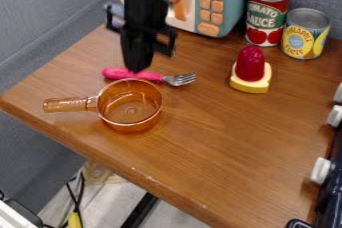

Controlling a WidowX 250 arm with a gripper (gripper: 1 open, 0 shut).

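Note:
My black gripper [139,50] reaches down from the top, its tip low over the pink-handled fork [177,78] near the handle; whether it touches the handle, and how its fingers stand, I cannot tell. An orange translucent pan [130,114] with its handle to the left sits just in front of the fork. A red raspberry-like piece on a yellow base [250,68] stands to the right.
A teal toy microwave [210,8] stands at the back, beside a tomato can [266,17] and a yellow can [305,36]. A dark appliance with white knobs lines the right edge. The wooden table [221,157] is clear at the front.

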